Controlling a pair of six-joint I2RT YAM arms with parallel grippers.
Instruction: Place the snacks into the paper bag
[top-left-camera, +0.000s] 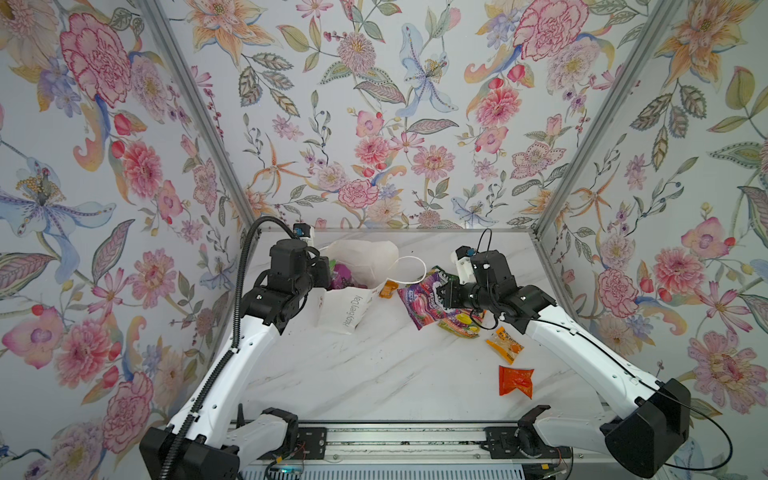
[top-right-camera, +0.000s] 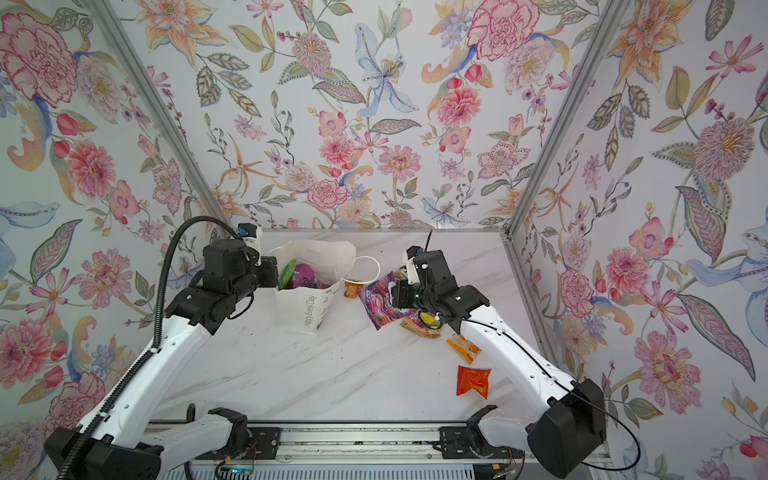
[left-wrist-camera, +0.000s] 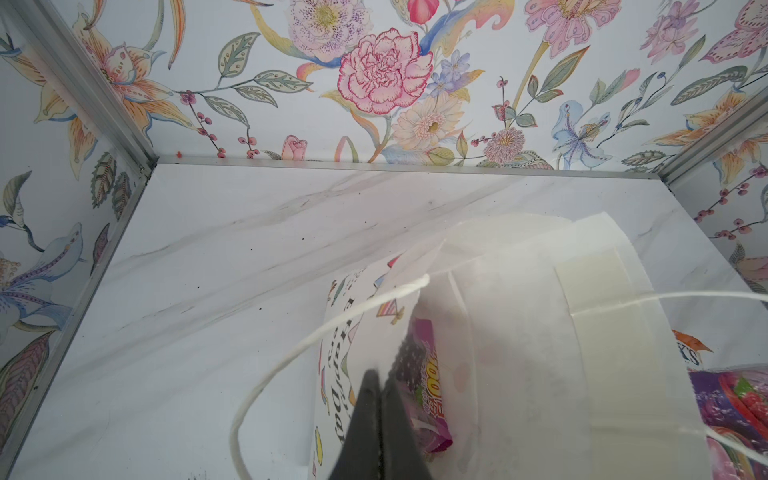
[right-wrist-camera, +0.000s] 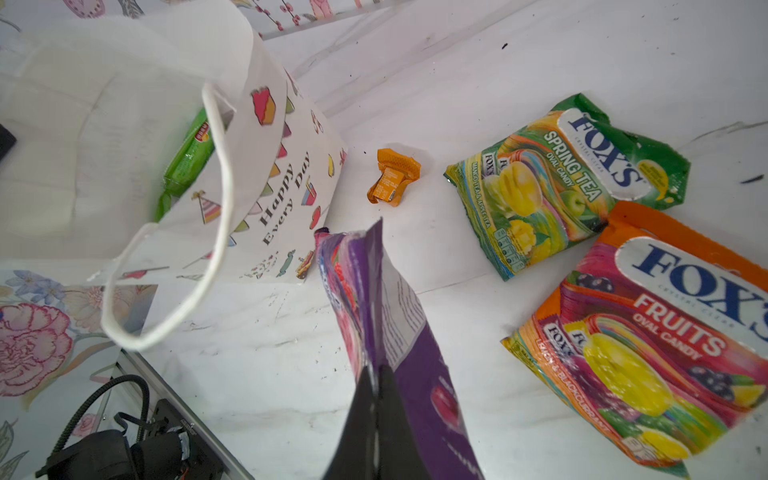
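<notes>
The white paper bag (top-left-camera: 344, 316) stands left of centre with purple and green packs inside. My left gripper is shut on its near-left wall, below a rope handle. My right gripper is shut on the edge of a purple candy bag (right-wrist-camera: 424, 400), lifted beside the paper bag. Fox's spring tea (right-wrist-camera: 560, 180) and fruits (right-wrist-camera: 640, 344) bags lie on the table. A small orange snack (right-wrist-camera: 392, 176) lies by the paper bag; another orange pack (top-left-camera: 504, 344) and a red pack (top-left-camera: 515, 381) lie at the right.
The marble table (top-left-camera: 400, 376) is clear at the front centre and back right. Floral panels with metal edges enclose it at the sides and back.
</notes>
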